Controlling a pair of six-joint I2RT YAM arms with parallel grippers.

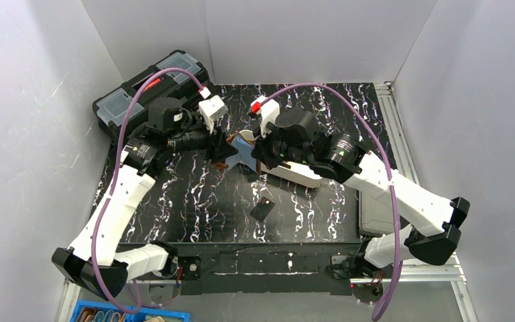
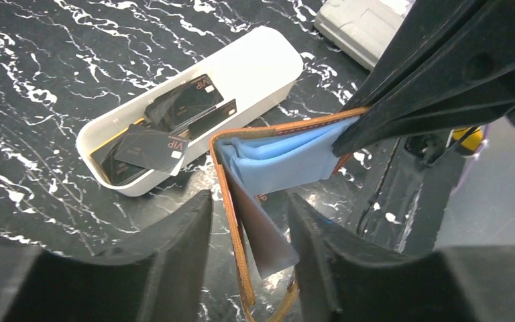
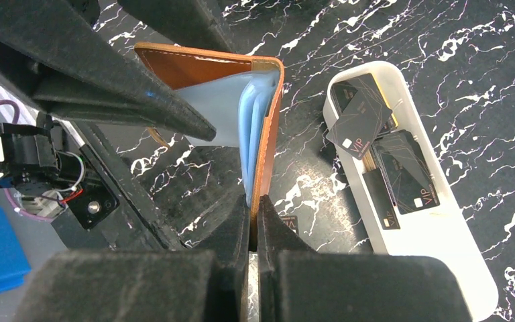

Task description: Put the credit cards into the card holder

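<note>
A brown card holder (image 3: 268,147) with blue inner sleeves (image 2: 288,154) is held up, standing folded open, by my right gripper, shut on its edge. My left gripper is part open around a near flap of the holder, its fingers on either side. A white tray (image 3: 442,248) below holds several black VIP cards (image 3: 402,171), some loose on top. Another black card (image 1: 262,208) lies on the table in front of the tray.
A black toolbox (image 1: 121,107) stands at the back left, and a grey case (image 2: 355,30) at the right edge. The marble table (image 1: 174,215) has free room at the front left.
</note>
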